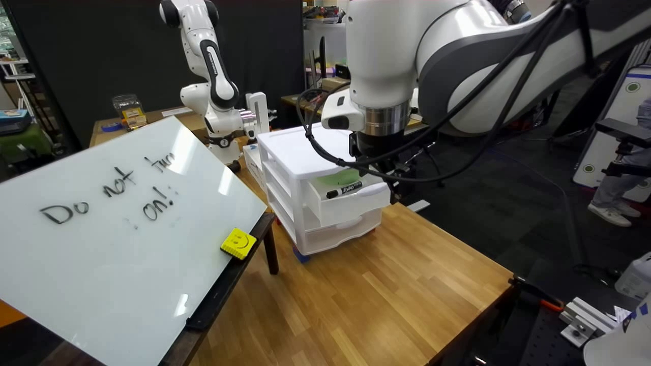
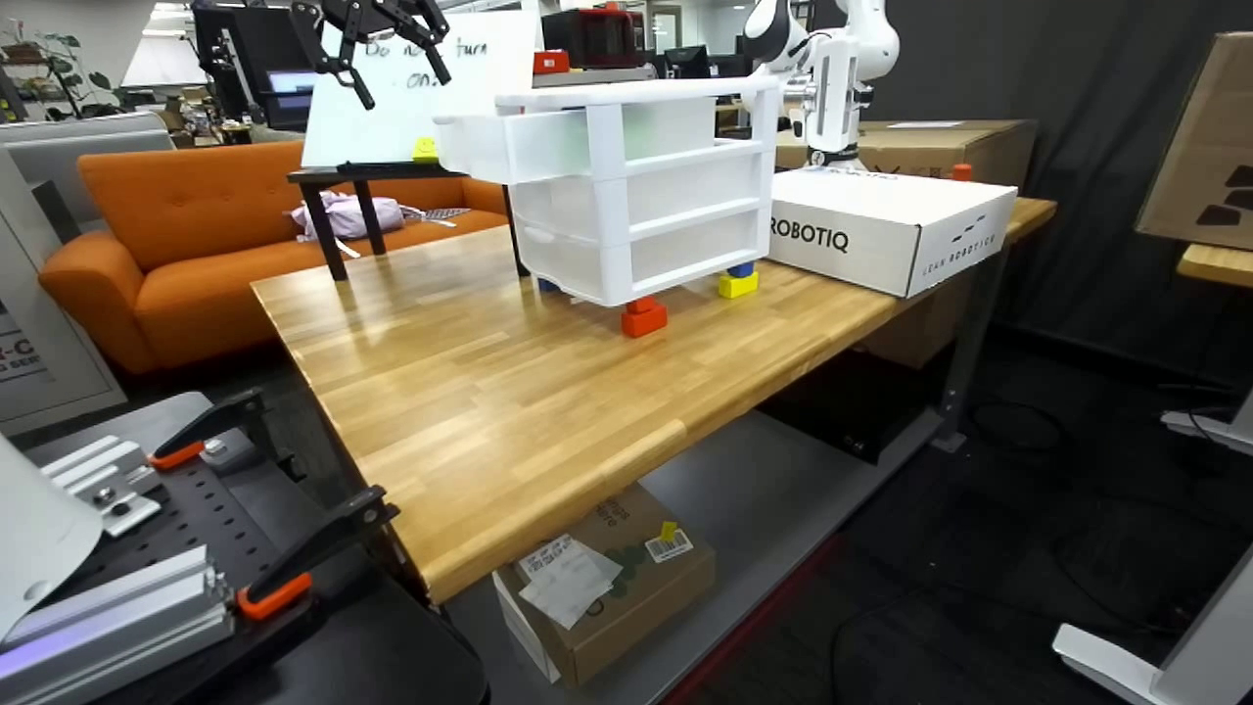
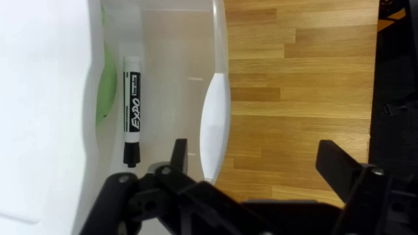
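Observation:
The white drawer unit (image 1: 305,149) stands on the table with its top drawer (image 1: 346,209) partly pulled out. Inside that drawer lie a black-and-white EXPO marker (image 3: 132,105) and a green object (image 3: 106,88), partly hidden under the unit's top. My gripper is open near the drawer front. In the wrist view one finger (image 3: 180,154) appears over the drawer's inside, while the other is beyond the white handle (image 3: 215,125), over wood. Nothing is held. Exterior view 2 shows the gripper (image 2: 405,88) high at the left; contact with the drawer cannot be made out.
A whiteboard (image 1: 122,244) with handwriting and a yellow smiley eraser (image 1: 238,243) at its edge stands beside the unit. Behind it sits a white ROBOTIQ box (image 2: 881,223). Red (image 2: 643,317) and yellow blocks (image 2: 737,284) lie under the unit. The front tabletop is clear.

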